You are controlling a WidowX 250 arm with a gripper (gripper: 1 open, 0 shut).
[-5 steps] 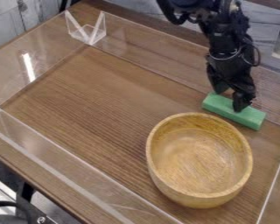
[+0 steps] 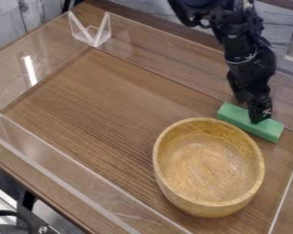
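Observation:
A black robot gripper (image 2: pixel 252 108) reaches down from the top onto a green block (image 2: pixel 252 128) on the right of the wooden table, its fingertips at the block's upper part. The fingers are dark and overlap, so whether anything is between them is hard to see.
A large yellow bowl (image 2: pixel 208 196) sits just below the green block, near the front right. A clear plastic V-shaped piece (image 2: pixel 92 29) stands at the back left. The left and middle of the table (image 2: pixel 88 119) are otherwise clear.
The gripper has turned and shifted slightly over the block. The green block has moved a little to the right and down in the view.

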